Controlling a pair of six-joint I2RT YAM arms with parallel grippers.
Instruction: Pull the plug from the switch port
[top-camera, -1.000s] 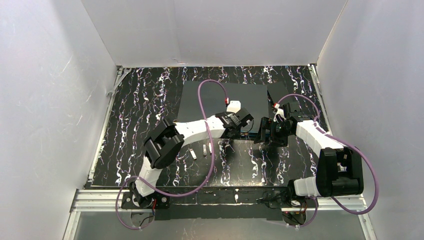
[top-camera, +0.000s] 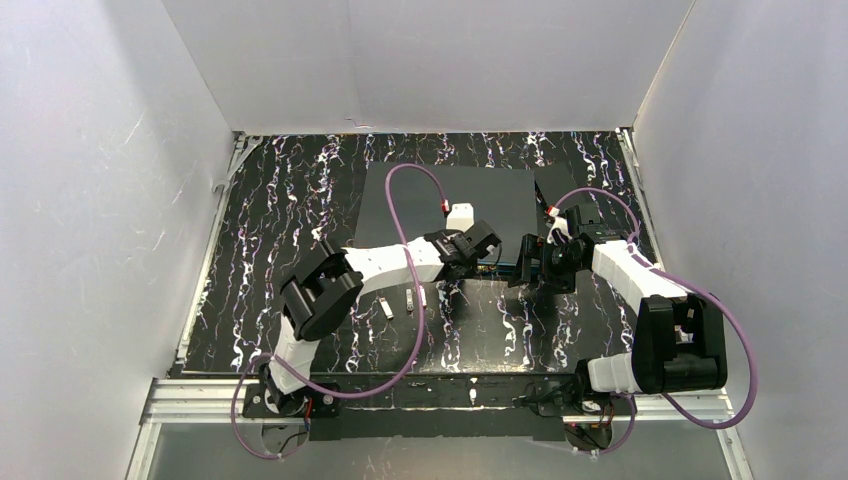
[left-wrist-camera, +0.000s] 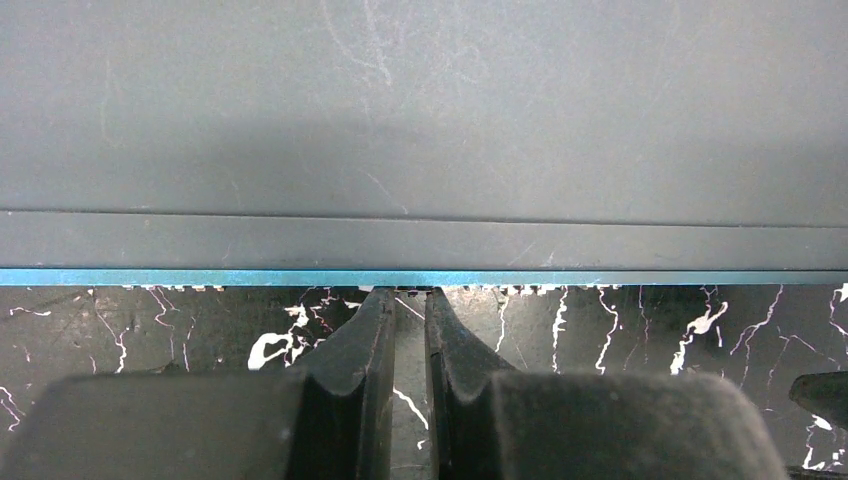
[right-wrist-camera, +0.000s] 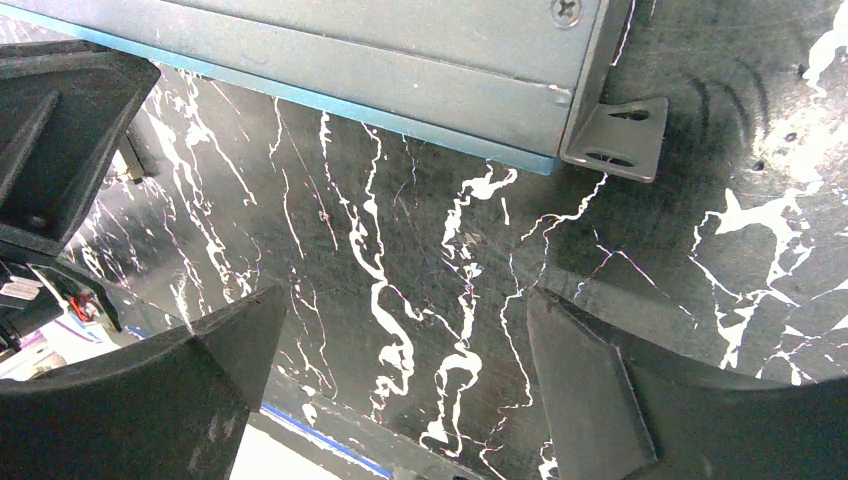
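The switch is a flat dark grey box (top-camera: 520, 200) in the top view, with a blue-edged front. That front edge (left-wrist-camera: 420, 277) crosses the whole left wrist view. Just at it is my left gripper, its fingers a narrow gap apart; marbled floor shows through the gap and nothing visible is held. The ports are hidden beneath the edge, and no plug can be made out. In the right wrist view my right gripper stands wide open and empty, in front of the switch's right end (right-wrist-camera: 540, 120).
Several small pale pieces (top-camera: 386, 308) lie on the marbled surface left of centre in the top view. A metal bracket (right-wrist-camera: 625, 140) juts from the switch's right end. My left gripper's dark body (right-wrist-camera: 70, 150) shows close by in the right wrist view.
The right arm and the switch are unmoved.
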